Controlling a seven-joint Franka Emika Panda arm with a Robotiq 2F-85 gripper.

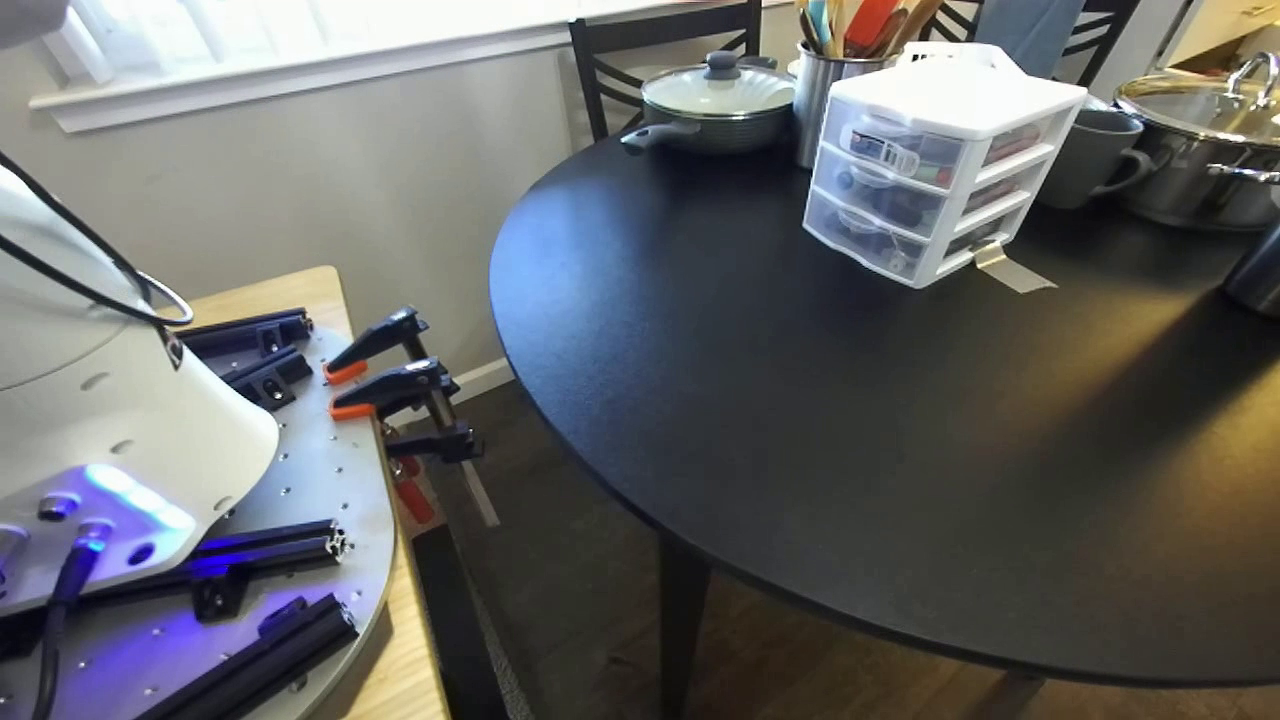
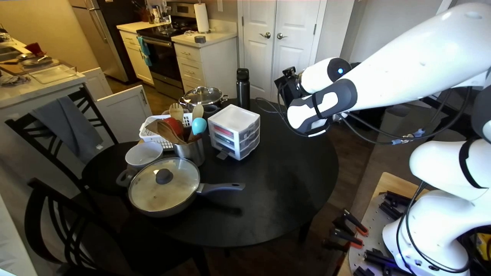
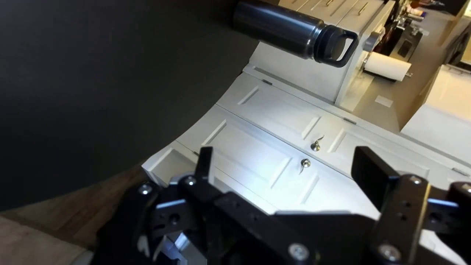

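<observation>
In the wrist view my gripper is open, its two dark fingers wide apart with only the distant white doors showing between them. Exterior view 2 has the gripper's dark body above the far right edge of the black round table (image 2: 280,184); its fingertips are hidden there. A dark bottle (image 2: 243,87) with a loop lid stands upright on the table to the left of the gripper. Farther left sits a white drawer unit (image 2: 234,131) with clear drawers and a strip of tape at its foot.
A lidded pan (image 2: 163,186), a utensil holder (image 2: 191,151) and a steel pot (image 2: 202,96) crowd the table's other side. A grey mug (image 1: 1086,156) stands behind the drawer unit. The table's near part is bare. Cables hang below the arm.
</observation>
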